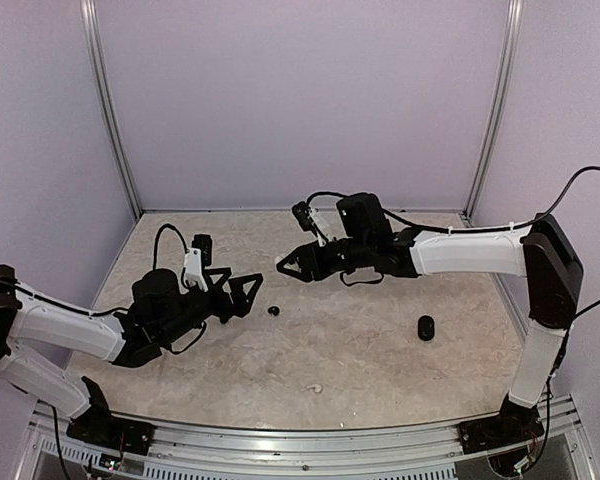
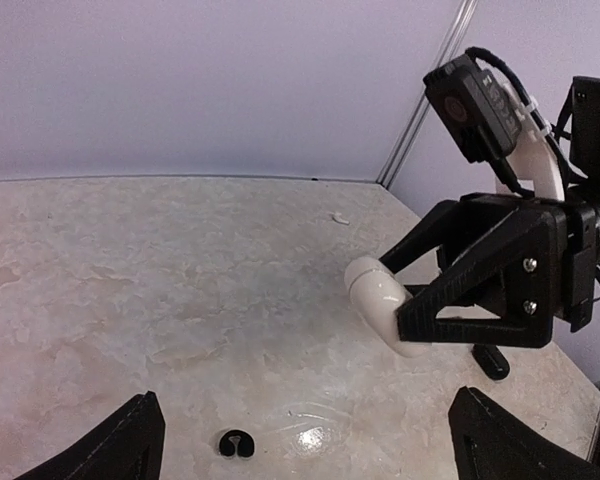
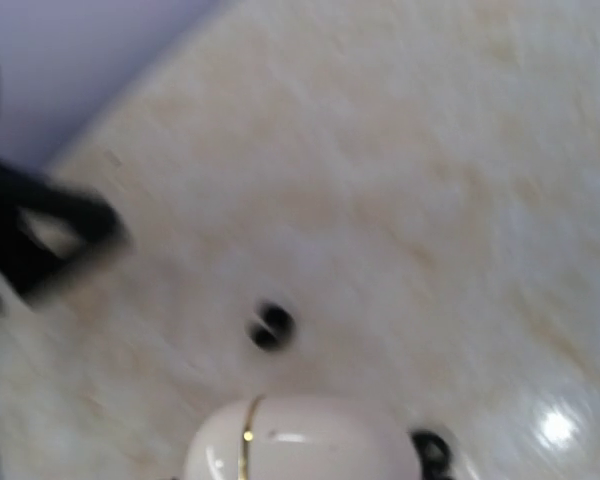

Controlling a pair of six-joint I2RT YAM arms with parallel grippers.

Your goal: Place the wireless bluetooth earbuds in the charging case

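Note:
The white rounded charging case (image 2: 378, 300) is held in the air, with my right gripper (image 1: 288, 266) shut on it. In the right wrist view the case (image 3: 310, 440) shows a gold seam line and looks closed. One small black earbud (image 1: 273, 310) lies on the table below the grippers. A second dark earbud (image 1: 224, 320) is mostly hidden under the left arm. My left gripper (image 1: 242, 292) stands open to the left of the case, its fingers (image 2: 110, 440) spread with nothing between them.
A black oblong object (image 1: 426, 327) lies on the right side of the table. A small pale piece (image 1: 314, 388) lies near the front edge. The middle and right of the table are otherwise mostly clear.

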